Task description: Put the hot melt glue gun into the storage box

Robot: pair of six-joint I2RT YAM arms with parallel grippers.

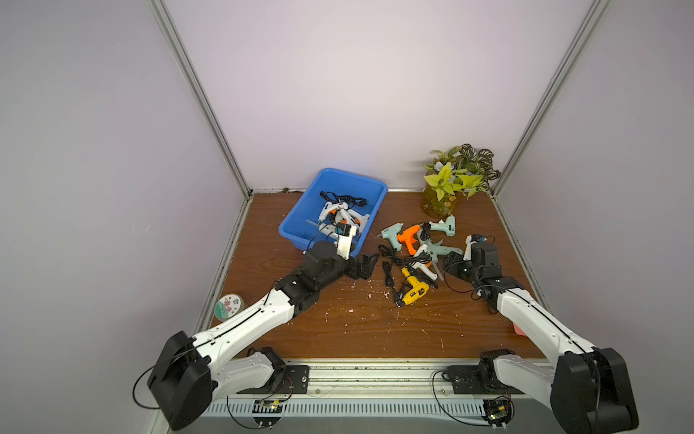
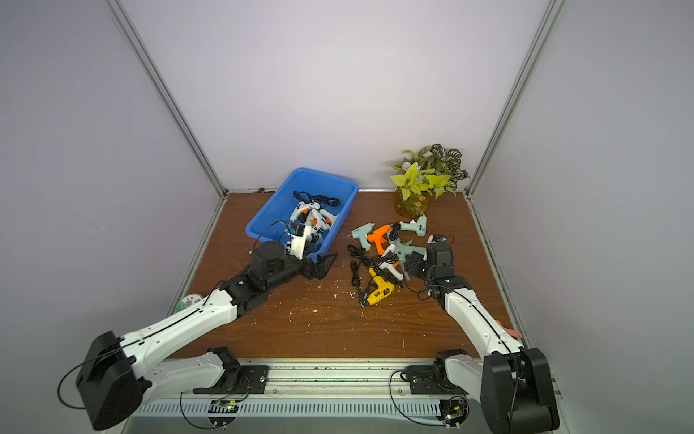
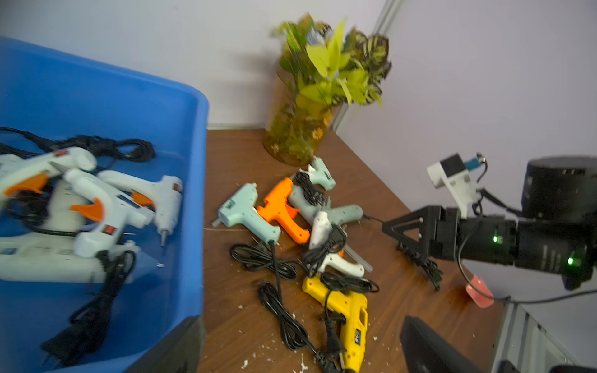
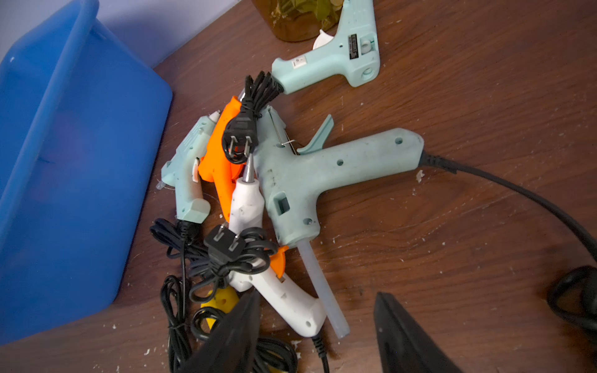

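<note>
On the table's right half lies a heap of glue guns: an orange one (image 3: 287, 211), a pale mint one (image 3: 243, 211), a white one (image 4: 289, 301), a yellow one (image 3: 348, 310), a grey-green one (image 4: 348, 161) and a light green one (image 4: 335, 56). Several white glue guns (image 3: 112, 211) rest in the blue storage box (image 3: 197, 186). My left gripper is open and empty, between box and heap. In the right wrist view my right gripper has its fingers apart with nothing held, near the grey-green gun's protruding glue stick (image 4: 323, 289).
A plant in an amber vase (image 3: 295, 124) stands behind the heap. Black cords and plugs (image 3: 286, 317) tangle among the guns. A round tub (image 1: 228, 306) sits at the left edge, and a pink item (image 3: 479, 291) at the right. The front middle of the table is clear.
</note>
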